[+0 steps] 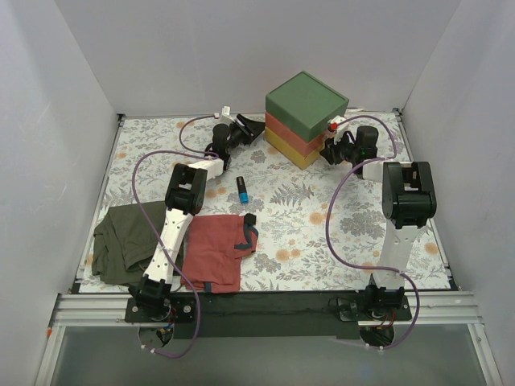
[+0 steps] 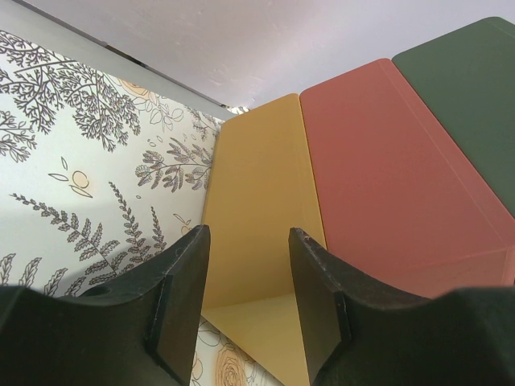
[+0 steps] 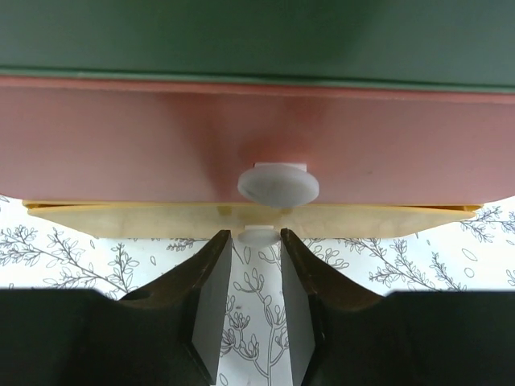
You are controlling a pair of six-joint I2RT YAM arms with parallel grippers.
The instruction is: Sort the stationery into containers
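A three-tier drawer box with a green top (image 1: 307,103), a red middle and a yellow bottom stands at the back. In the right wrist view, the red drawer (image 3: 121,145) has a round white knob (image 3: 278,186). Below it, the yellow drawer (image 3: 129,219) has its own knob (image 3: 259,236), seen between the tips of my part-open right gripper; contact cannot be told. My left gripper is open beside the box's other side, its yellow wall (image 2: 257,185) showing beyond the fingers. A dark pen-like item with a blue end (image 1: 242,190) lies on the table.
A dark green cloth (image 1: 125,245) and a red cloth (image 1: 216,249) lie at the front left. The patterned table is clear at the middle and front right. Walls close off the back and sides.
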